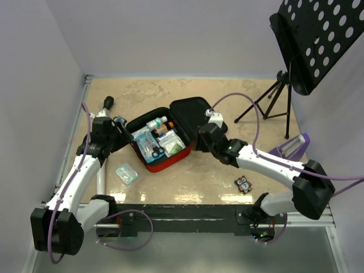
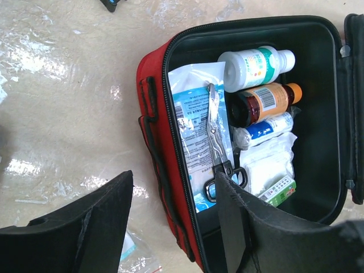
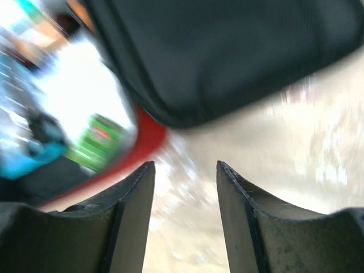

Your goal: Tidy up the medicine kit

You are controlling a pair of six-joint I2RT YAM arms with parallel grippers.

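Observation:
The red-and-black medicine kit [image 1: 170, 161] lies unzipped on the table, its black lid [image 1: 187, 108] folded back to the right. Inside it, in the left wrist view, are a white bottle [image 2: 250, 69], a brown bottle [image 2: 263, 105], a blue-and-white roll [image 2: 267, 129], a blue pouch [image 2: 196, 133] with scissors [image 2: 214, 131] on top, a white packet [image 2: 267, 165] and a green box [image 2: 280, 190]. Left of the kit, my left gripper stands open and empty. My right gripper is parted with nothing between its fingers, beside the lid. Outside lies a clear packet [image 1: 127, 173].
A small dark-and-red object [image 1: 243, 184] sits at the table's front right. The purple device [image 1: 291, 149] and the black tripod [image 1: 281, 85] occupy the right side. Bare table [image 1: 193, 182] extends in front of the kit.

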